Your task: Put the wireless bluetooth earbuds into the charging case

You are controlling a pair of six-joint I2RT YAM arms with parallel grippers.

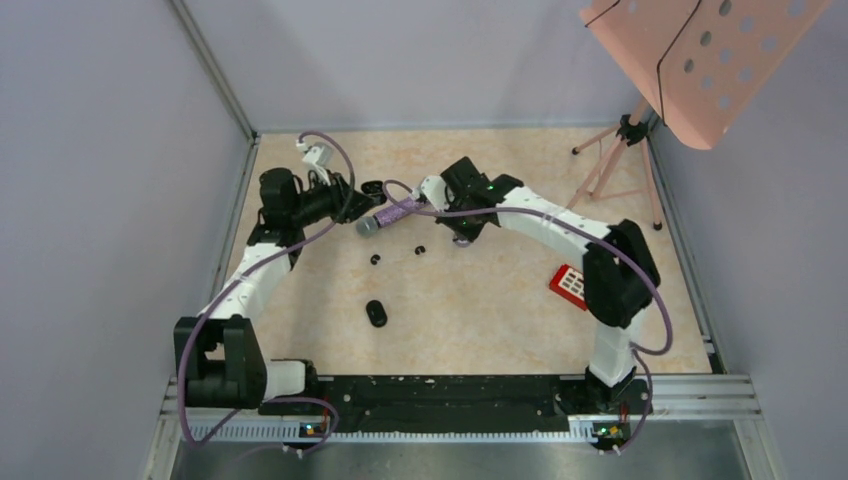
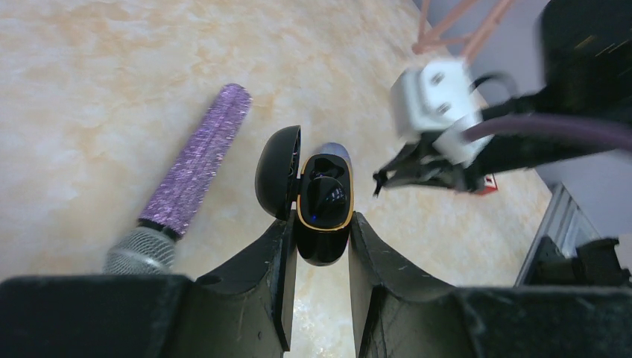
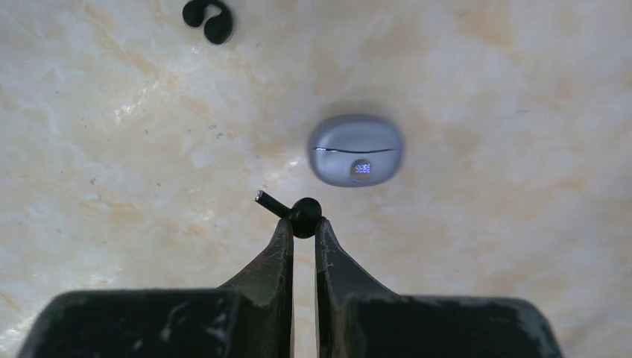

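Observation:
An open black charging case [image 2: 324, 194] with a gold rim is held upright by my left gripper, shut on it above the table. My right gripper is shut on a small black earbud [image 3: 305, 212], its stem pointing up-left. It hangs over the table near a closed grey-blue case [image 3: 356, 149], to the right of the left gripper's case. Small dark earbud-like pieces [image 1: 420, 250] [image 3: 217, 26] lie on the table, along with a black closed oval case [image 1: 376, 313] toward the front.
A purple glitter microphone [image 1: 395, 212] lies between the grippers. A red object [image 1: 567, 286] is at the right, a pink tripod stand [image 1: 610, 165] at the back right. The front middle of the table [image 1: 470, 330] is mostly clear.

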